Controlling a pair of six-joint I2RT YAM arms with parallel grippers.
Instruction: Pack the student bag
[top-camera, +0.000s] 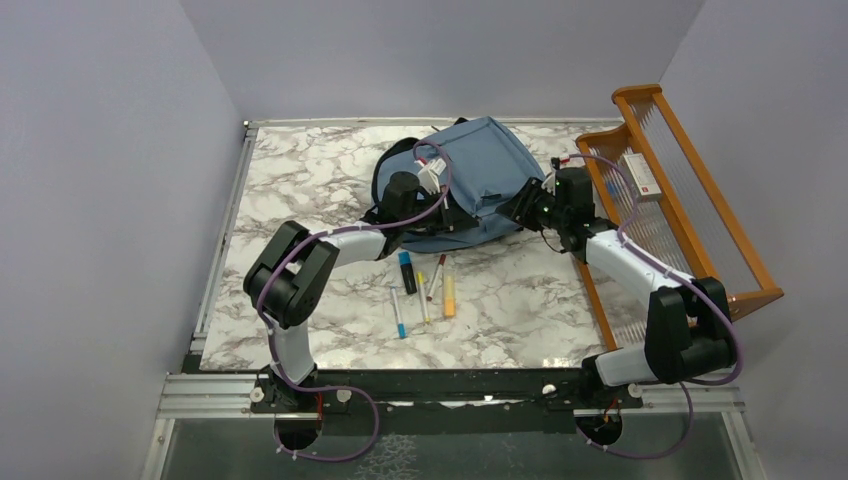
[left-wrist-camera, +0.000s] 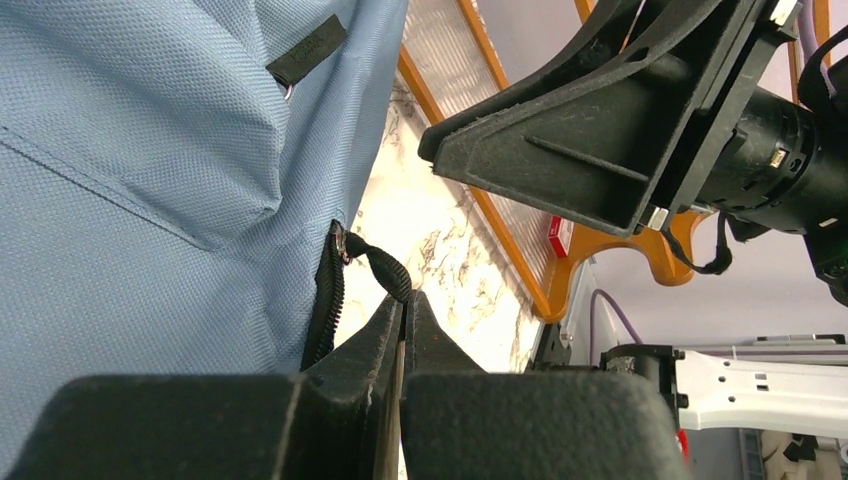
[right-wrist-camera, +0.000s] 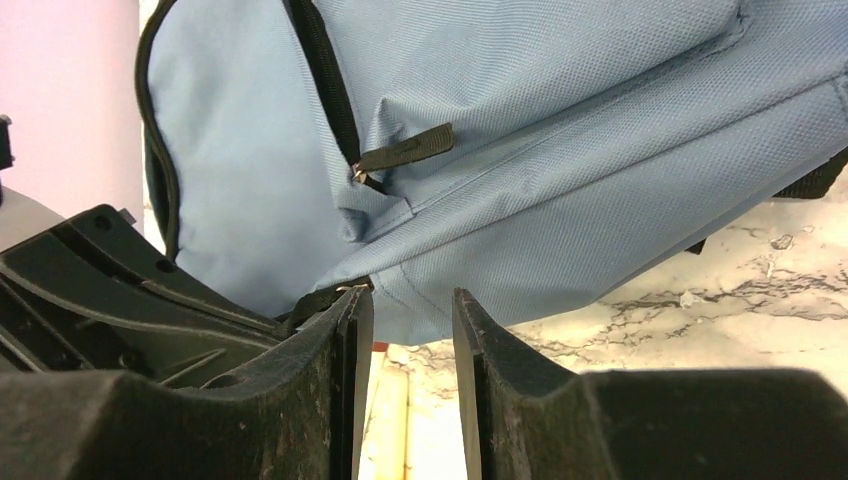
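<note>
The blue bag (top-camera: 492, 148) lies at the back middle of the table, its fabric creased. My left gripper is shut on a black zipper pull (left-wrist-camera: 388, 270) at the bag's edge, with the zipper (left-wrist-camera: 328, 300) running beside it. Across from it, my right gripper stands part open at the bag's right side, nothing between its fingers. Bag fabric shows just beyond those fingertips; whether they touch it I cannot tell. A second dark pull tab (right-wrist-camera: 408, 150) hangs free higher on the bag.
In front of the bag lie a black-and-blue marker (top-camera: 407, 273), a yellow stick (top-camera: 448, 296) and several thin pens. A wooden rack (top-camera: 690, 230) with a white box (top-camera: 640, 177) stands on the right. The table's left part and front right are bare.
</note>
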